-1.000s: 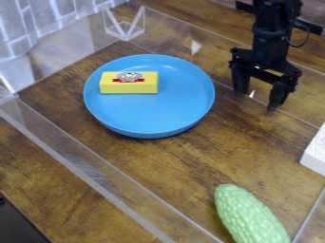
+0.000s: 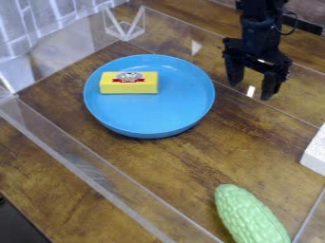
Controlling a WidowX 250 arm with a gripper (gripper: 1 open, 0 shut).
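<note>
A black gripper (image 2: 258, 66) reaches down from the top right, standing open low over the wooden table, right of the blue plate (image 2: 150, 114). A small light object shows just beneath its fingers; I cannot tell what it is. A yellow box (image 2: 129, 83) with a printed label lies on the plate's upper left part.
A green vegetable-like object (image 2: 250, 216) lies at the front right. A white object (image 2: 313, 147) is at the right edge. The wooden table (image 2: 89, 190) is bare at the front left. Clear panels or reflective strips cross the left side.
The gripper has shifted slightly up and left in the view over the last second. The plate, box and other objects are unmoved.
</note>
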